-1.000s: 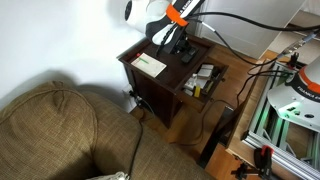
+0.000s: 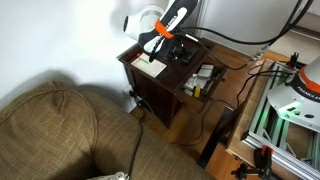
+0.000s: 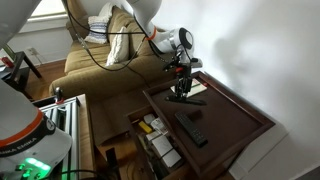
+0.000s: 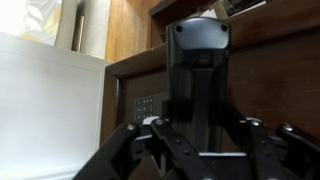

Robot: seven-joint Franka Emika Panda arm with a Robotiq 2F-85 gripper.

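In the wrist view a long black object point(image 4: 197, 75), maybe a remote control, stands out between the dark fingers of my gripper, which is shut on it. Exterior view 2 shows the gripper point(image 3: 183, 90) low over the dark brown dresser top point(image 3: 225, 125), with the black object point(image 3: 186, 99) lying roughly level beneath it. Whether it touches the surface cannot be told. From exterior view 1 the gripper point(image 2: 165, 42) is close to a white sheet of paper point(image 2: 150, 66); the arm partly hides the held object.
A black remote point(image 3: 188, 127) lies on the dresser top nearer the open drawer point(image 3: 136, 117), which holds several small items. The white wall point(image 2: 60, 40) runs behind the dresser. A brown sofa point(image 2: 70, 135) stands beside it, and cables hang near the arm.
My gripper has moved left and slightly lower in exterior view 1, toward the paper. The dresser, paper and drawer appear unmoved.
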